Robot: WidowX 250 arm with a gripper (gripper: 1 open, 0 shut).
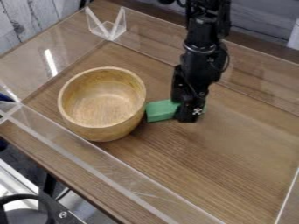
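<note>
My black gripper [187,103] reaches down from the top centre onto a small green block [163,112], hiding part of it. The block lies on the wooden table [222,175] just right of a light wooden bowl [103,103]. My fingers are around the block's right part; the contact is not clear from this view, and the fingers are too dark to read.
A clear plastic piece [107,25] stands at the back left. The table's right and front are bare. Clear strips run along the left side, and black cables lie at the lower left.
</note>
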